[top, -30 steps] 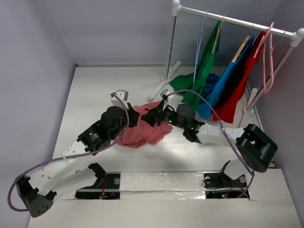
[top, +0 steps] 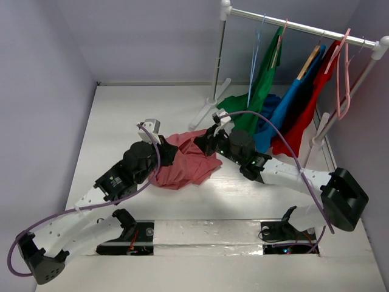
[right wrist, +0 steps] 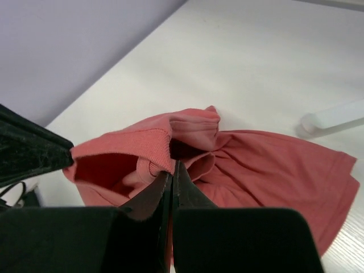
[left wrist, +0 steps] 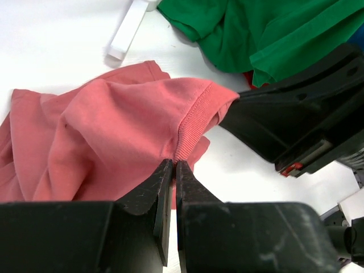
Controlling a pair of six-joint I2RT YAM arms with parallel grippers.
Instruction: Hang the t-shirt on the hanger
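Observation:
A coral-pink t-shirt [top: 182,171] lies crumpled on the white table, with part of its ribbed edge raised. My left gripper is shut on that edge, and the fabric runs from its tips across to the other hand. On the far end of the lifted stretch, my right gripper is also shut, pinching the cloth. Between the two hands the edge bows into an open fold, clear in the right wrist view. A pink hanger [top: 347,85] and a light blue hanger [top: 254,58] hang from the rail, both without a shirt.
The metal rack [top: 298,26] stands at the back right. Green [top: 262,79], blue [top: 279,125] and red [top: 296,131] garments hang on it, close behind my right arm. A white rack foot [top: 202,114] sits just behind the shirt. Free table lies to the left.
My right gripper has moved right and slightly toward the back, away from the left one, taking its cloth along. The left gripper has shifted slightly left. The rack and garments are unchanged.

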